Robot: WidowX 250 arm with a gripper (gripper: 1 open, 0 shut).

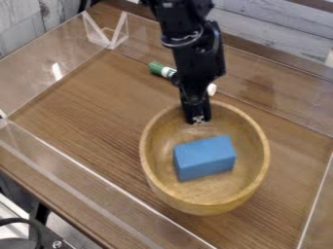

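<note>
The black arm reaches down from the top of the view to a yellow-tan bowl (163,185) at the lower middle. Its gripper (198,118) is at the bowl's back rim; whether it holds that rim cannot be made out in the dark shape. A blue block (204,157) lies inside the bowl.
A green and white tube (163,71) lies behind the arm. A white wire-like object (104,29) stands at the back left. The wooden table (78,117) is otherwise clear on the left, with a dark cable at the lower left edge.
</note>
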